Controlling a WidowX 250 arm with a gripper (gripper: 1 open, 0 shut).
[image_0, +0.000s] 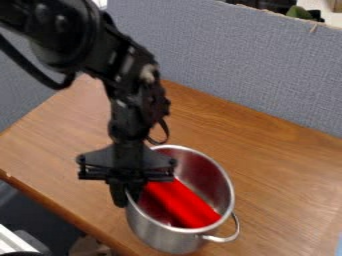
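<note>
A steel pot with side handles stands near the front edge of the wooden table, a bright red object lying inside it. My black gripper is at the pot's left rim, its fingers pointing down and shut. Whether the thin rim is between the fingers cannot be made out.
The tabletop is clear to the right and behind the pot. A grey padded wall runs along the back. The table's edge drops away at the lower left.
</note>
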